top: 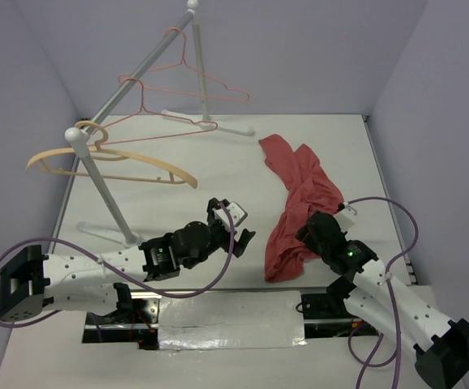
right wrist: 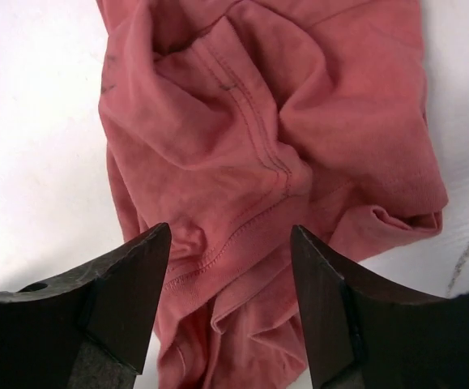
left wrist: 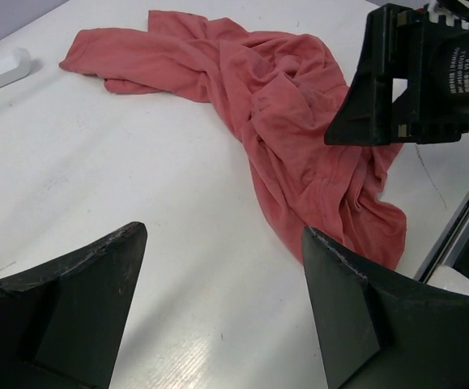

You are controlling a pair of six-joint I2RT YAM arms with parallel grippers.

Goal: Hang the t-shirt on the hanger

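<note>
A red t-shirt [top: 299, 203] lies crumpled and elongated on the white table, also filling the right wrist view [right wrist: 218, 162]. My right gripper [top: 315, 235] is low over its near half; in the right wrist view its fingers are parted above the cloth, and no cloth is seen clearly held. My left gripper [top: 234, 235] stands open left of the shirt, with empty space between its fingers. A wooden hanger [top: 121, 158] and pink wire hangers [top: 169, 89] hang on the white rail.
The rack's post [top: 104, 190] and foot stand on the left of the table. The middle of the table [top: 185, 178] is bare. Walls bound the back and both sides; a dark strip runs along the front edge.
</note>
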